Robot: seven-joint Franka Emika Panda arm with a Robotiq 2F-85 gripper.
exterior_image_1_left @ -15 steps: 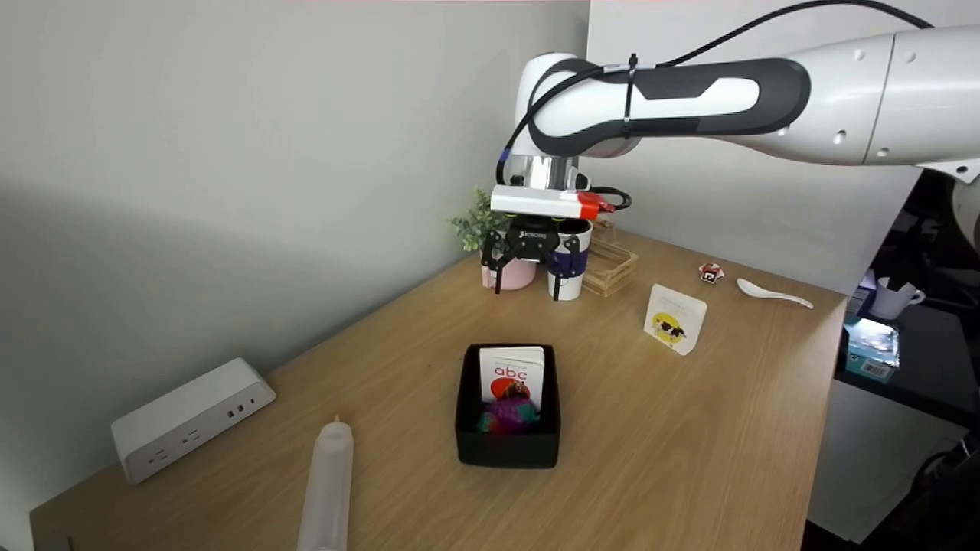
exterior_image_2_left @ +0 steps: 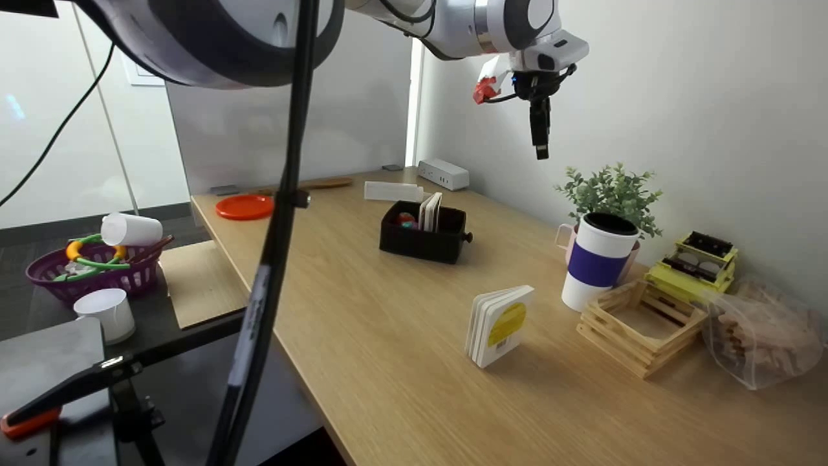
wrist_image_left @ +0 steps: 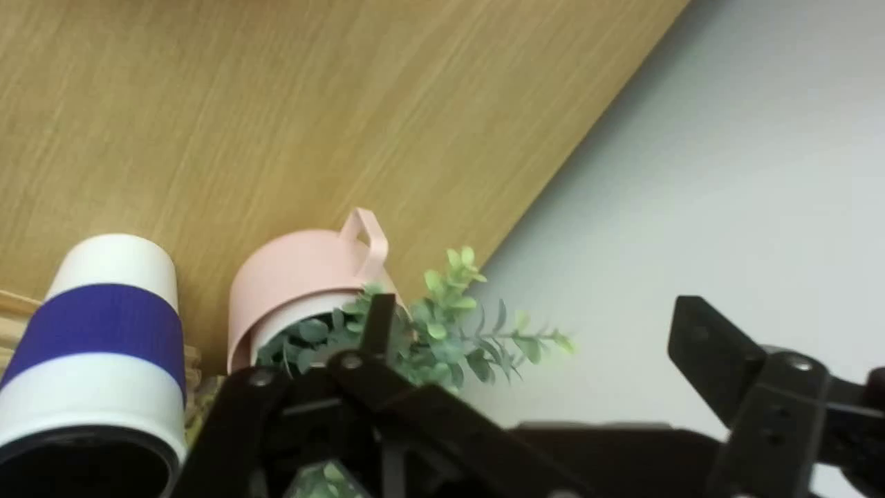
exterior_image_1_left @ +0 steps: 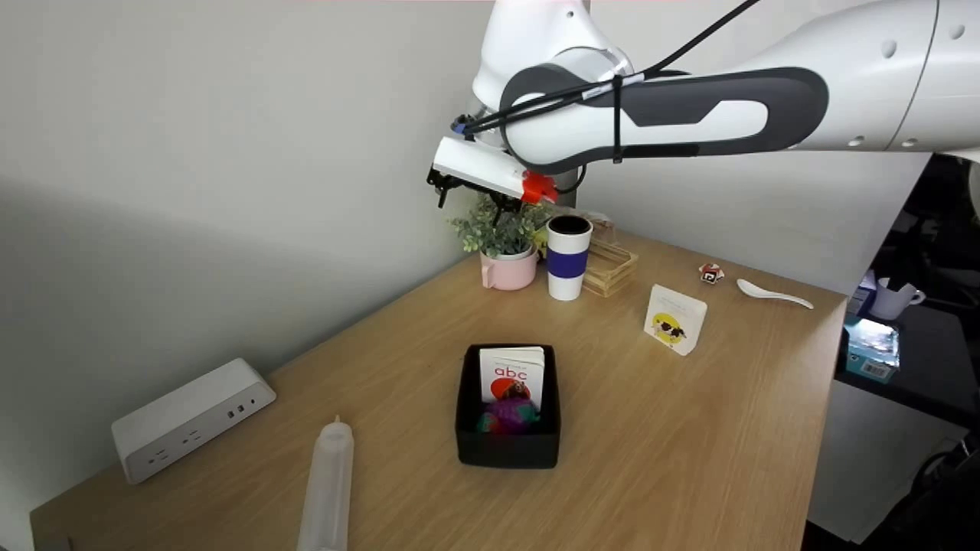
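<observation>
My gripper is open, its two black fingers spread wide with only plant leaves and wall showing behind the gap. It hangs high near the back wall, above the leafy plant point(exterior_image_2_left: 613, 194) in its pink cup point(exterior_image_1_left: 510, 270). A tall white tumbler point(exterior_image_2_left: 598, 268) with a purple band stands upright beside the plant, at the lower left in the wrist view. On the table rests a black bin point(exterior_image_1_left: 507, 450) holding a white "abc" book point(exterior_image_1_left: 511, 369) and a purple-green toy point(exterior_image_1_left: 507, 417). A white board book point(exterior_image_1_left: 675, 318) stands on the table by itself.
Beside the tumbler are a wooden crate point(exterior_image_2_left: 613, 354), a yellow rack point(exterior_image_2_left: 693, 263) and a clear bag point(exterior_image_2_left: 764, 334). A white spoon point(exterior_image_1_left: 773, 294) lies at the right, a power strip point(exterior_image_1_left: 193, 419) and a clear bottle point(exterior_image_1_left: 327, 487) at the left. Much of the middle table is clear.
My gripper has risen and moved left, toward the wall, and has tilted. Before, it hung lower in front of the plant and tumbler. The objects on the table stayed put.
</observation>
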